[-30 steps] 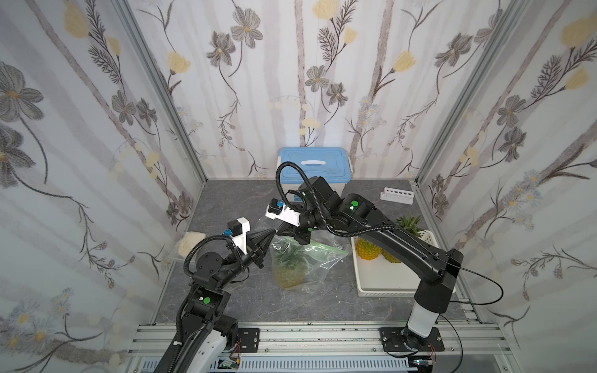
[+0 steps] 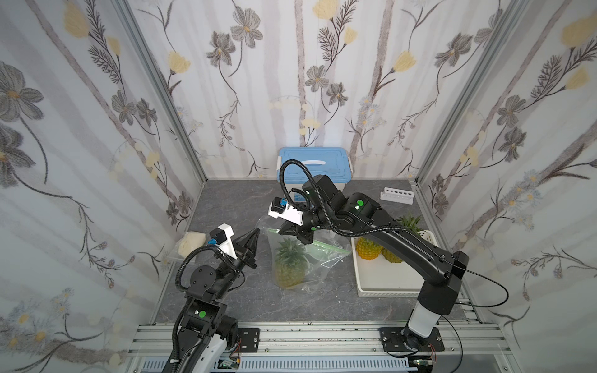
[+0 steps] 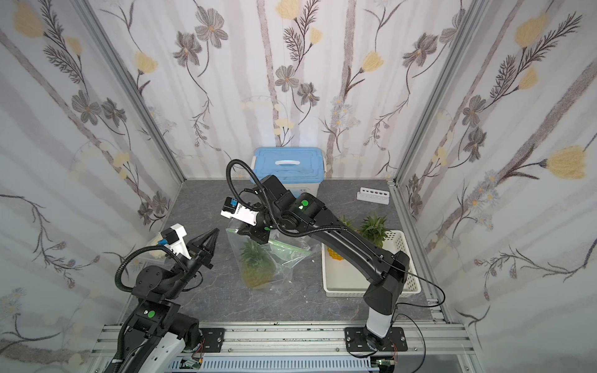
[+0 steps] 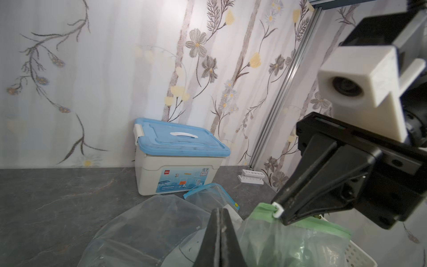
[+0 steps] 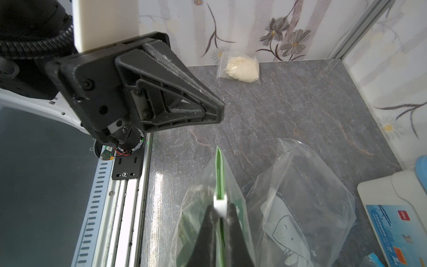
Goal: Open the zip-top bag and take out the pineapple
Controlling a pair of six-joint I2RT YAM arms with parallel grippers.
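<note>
A clear zip top bag [image 2: 317, 261] with a green zip stands on the table, the pineapple [image 2: 290, 264] inside it. My right gripper is shut on the zip, whose white slider shows at its fingertips in both wrist views. My left gripper [image 2: 257, 231] is shut, just left of the bag, with nothing visible between its fingers; in the left wrist view its fingertips point toward the clear plastic.
A blue-lidded box [image 2: 317, 163] stands at the back. A white basket [image 2: 398, 286] with pineapples is on the right. A small bag of pale material [image 5: 240, 69] lies at the left. A white rack [image 3: 373, 196] sits at the back right.
My left gripper has moved left, away from the right gripper and the zip. The right gripper has shifted slightly to the right, still at the zip.
</note>
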